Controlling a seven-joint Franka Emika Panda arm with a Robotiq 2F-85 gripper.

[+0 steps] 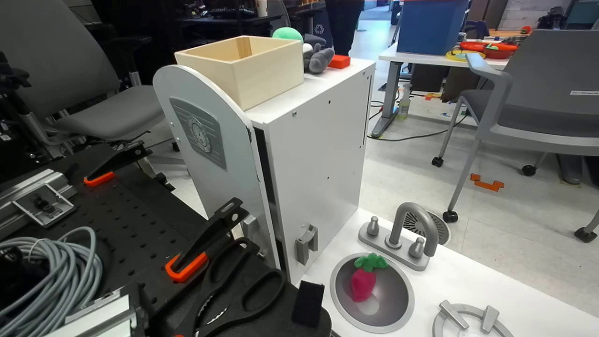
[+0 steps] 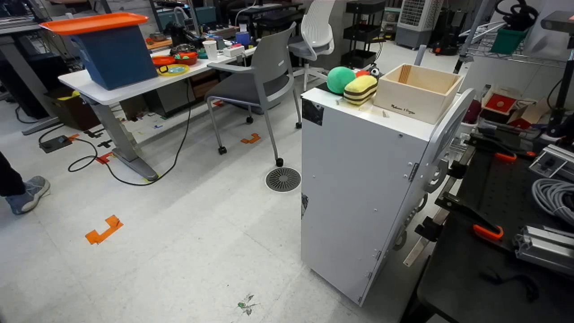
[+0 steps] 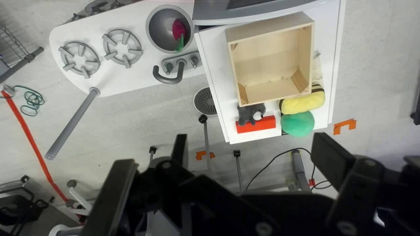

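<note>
In the wrist view my gripper is open, its dark fingers wide apart with nothing between them. It hangs high over the toy kitchen, and neither exterior view shows it. A pink plush fruit with green leaves (image 1: 363, 284) lies in the round grey sink (image 1: 342, 303). On the white cabinet top sits an open wooden box (image 3: 271, 63), empty inside. Beside it are a yellow-and-black plush (image 3: 302, 103), a green plush ball (image 3: 298, 124), a grey plush animal (image 3: 250, 113) and a red block (image 3: 256, 124).
A grey faucet (image 1: 416, 222) rises beside the sink, and burners (image 3: 122, 47) lie farther along the counter. The cabinet's rounded grey panel (image 1: 216, 151) stands above its top. Black clamps (image 1: 208, 241) line the dark table. Open floor lies behind the cabinet.
</note>
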